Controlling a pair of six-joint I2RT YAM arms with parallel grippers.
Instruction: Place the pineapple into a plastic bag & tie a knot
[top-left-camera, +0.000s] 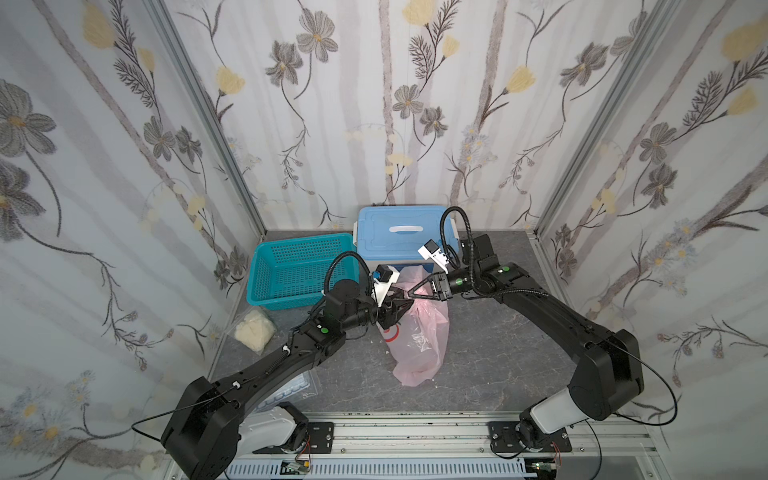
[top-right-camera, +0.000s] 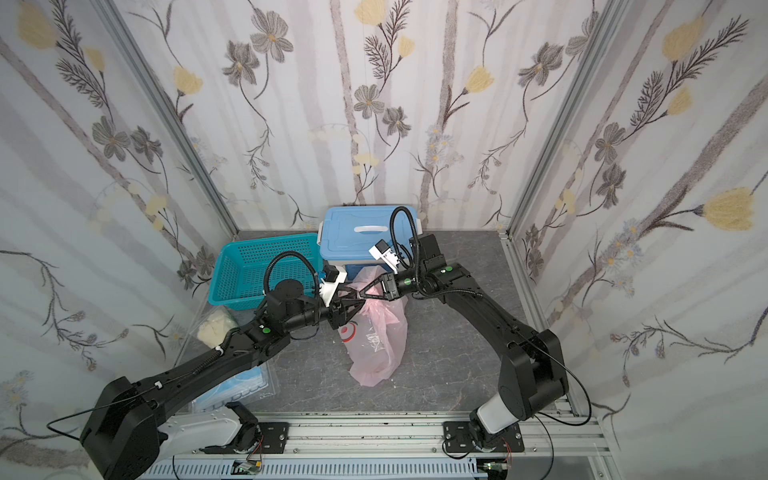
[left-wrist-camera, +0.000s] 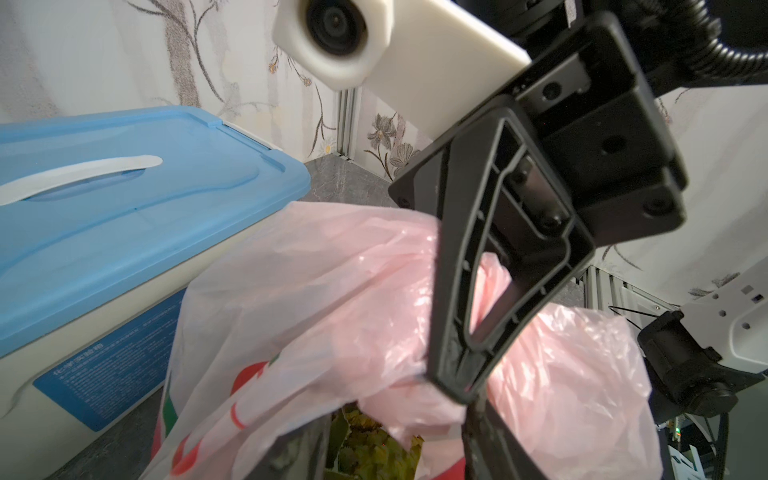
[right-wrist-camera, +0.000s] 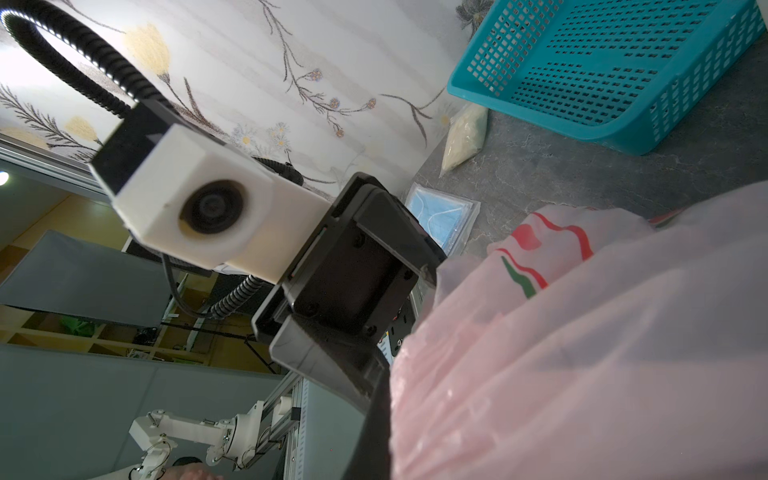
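A pink plastic bag (top-left-camera: 420, 348) lies mid-table, reaching up under both grippers. In the left wrist view green pineapple leaves (left-wrist-camera: 372, 448) show at its opening. My left gripper is at the bag's bunched top, fingers apart at the bottom edge of its view, around the leaves as seen from the camera; whether it touches them is unclear. My right gripper (top-left-camera: 411, 295) meets it from the right, shut on or over the bag's gathered plastic (left-wrist-camera: 528, 352); how much film is between its fingers is hidden. Most of the pineapple's body is hidden.
A lidded blue box (top-left-camera: 384, 220) stands behind the bag, a teal basket (top-left-camera: 280, 296) back left. A cream packet (top-left-camera: 254, 329) and a pack of blue masks (top-right-camera: 240, 384) lie at the left. The right part of the table (top-left-camera: 496, 360) is clear.
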